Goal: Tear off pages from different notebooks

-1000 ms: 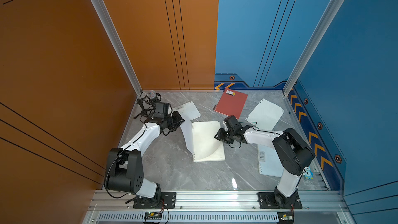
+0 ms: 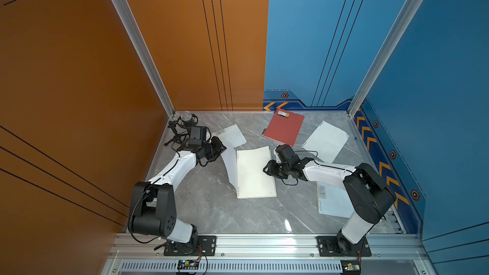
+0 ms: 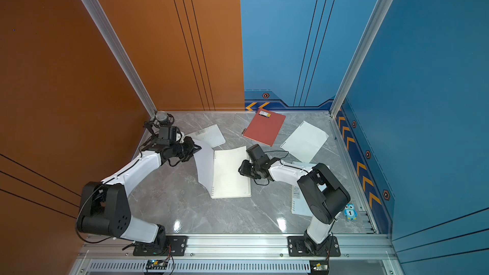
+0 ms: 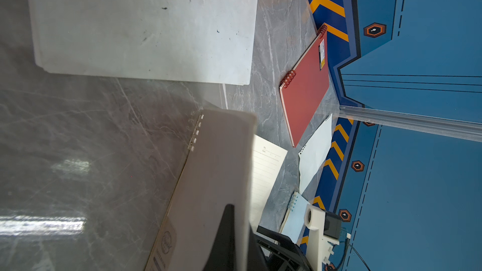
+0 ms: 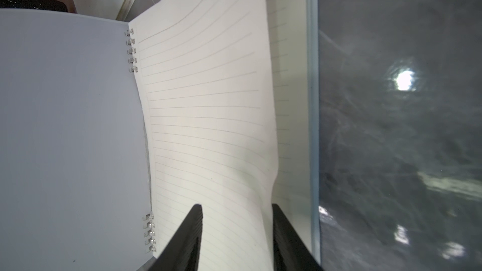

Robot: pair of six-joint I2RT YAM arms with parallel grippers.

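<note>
An open spiral notebook (image 2: 253, 178) with lined cream pages lies in the middle of the table. Its pale cover (image 5: 70, 135) is folded up to the left, and my left gripper (image 2: 222, 147) is shut on that cover's edge. In the left wrist view, one dark finger (image 4: 227, 233) shows in front of the cover. My right gripper is over the notebook's right side, its fingers apart. The top lined page (image 5: 211, 120) is bowed, its free edge raised over the pages beneath. That edge runs beside the right-hand finger (image 5: 283, 235), within the gap; the page is not clamped.
A red notebook (image 2: 285, 126) lies at the back, with a loose torn sheet (image 2: 326, 140) to its right. A light blue notebook (image 2: 333, 199) sits under the right arm, and a pale notebook (image 2: 231, 135) behind the left gripper. The front middle of the table is clear.
My right gripper shifted slightly toward the front. The top page, curled up at its front corner before, is now curled up at its back corner in the top left view. The left arm stays still.
</note>
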